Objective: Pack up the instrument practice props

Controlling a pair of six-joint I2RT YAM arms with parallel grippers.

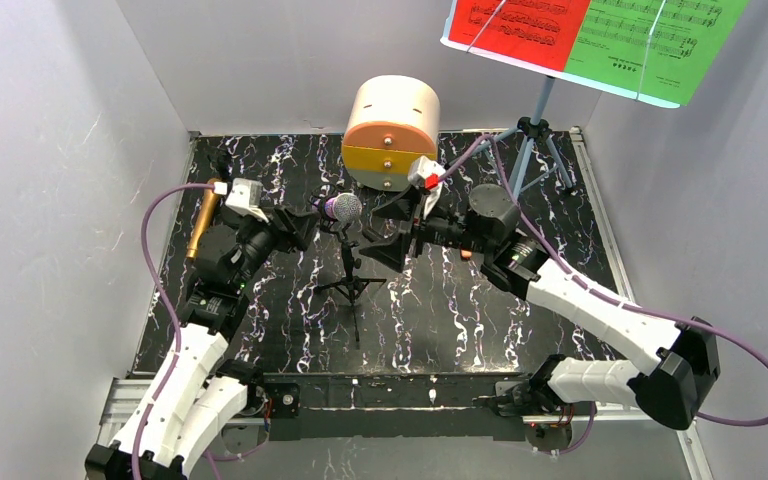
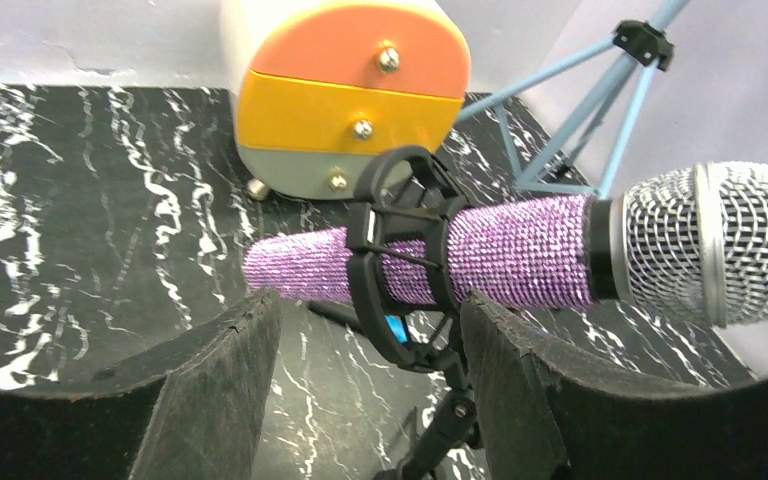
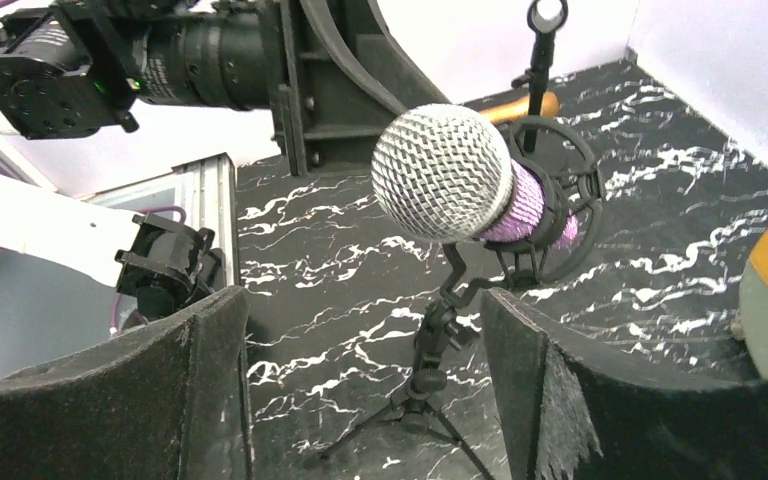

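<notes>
A purple glittery microphone (image 2: 520, 250) with a silver mesh head lies nearly level in a round black shock mount (image 2: 362, 240). The mount tops a small black tripod stand (image 1: 349, 280) in mid-table. My left gripper (image 1: 307, 228) is left of the mount; in its wrist view the fingers (image 2: 222, 370) stand apart with nothing clearly between them. Facing the mesh head from the right, my right gripper (image 1: 377, 230) is open and empty; the microphone (image 3: 445, 175) appears beyond its fingers. A dark stick with a blue band (image 2: 397, 328) shows behind the mount.
The striped drum-shaped drawer box (image 1: 390, 140) stands at the back. A blue music stand (image 1: 535, 130) with red and green sheets (image 1: 600, 40) is back right. A golden-brown stick (image 1: 203, 220) lies at left, partly behind my left arm. The front table is clear.
</notes>
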